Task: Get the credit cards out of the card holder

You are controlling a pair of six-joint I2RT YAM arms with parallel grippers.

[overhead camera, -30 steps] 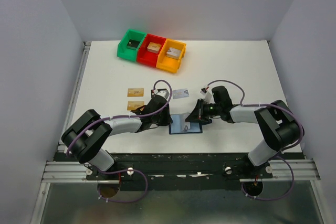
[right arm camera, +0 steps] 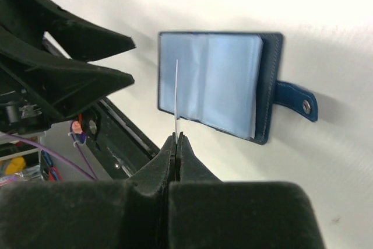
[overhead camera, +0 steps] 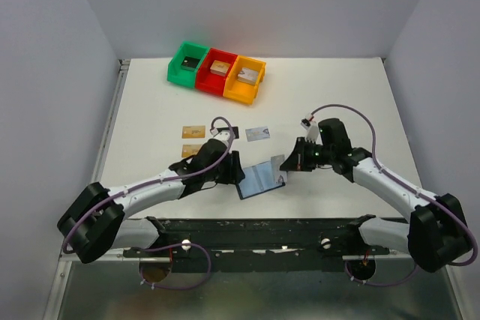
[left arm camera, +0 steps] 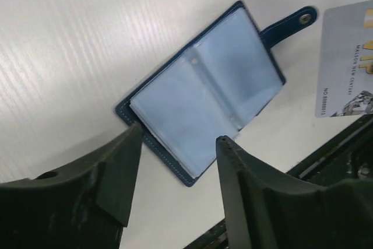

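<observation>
The dark blue card holder point(overhead camera: 256, 181) lies unfolded on the table, its pale sleeves facing up and its snap strap point(left arm camera: 291, 26) sticking out. My right gripper is shut on a silver-grey card point(left arm camera: 345, 62), which is clear of the sleeves. The right wrist view catches that card point(right arm camera: 176, 94) edge-on, upright between the fingertips. At the holder's left end is my left gripper, its fingers apart on either side of the holder's end, with a gap showing between them and no grip on it.
Further back lie two gold cards point(overhead camera: 193, 132), a dark card point(overhead camera: 227, 133) and a silver card point(overhead camera: 258, 133). Green point(overhead camera: 180, 74), red point(overhead camera: 204, 80) and yellow point(overhead camera: 240, 91) bins stand at the back. Table space to the right is free.
The card has come out of the holder as my right gripper moved right. My left fingers have parted from the holder's end, and the holder now lies turned at an angle.
</observation>
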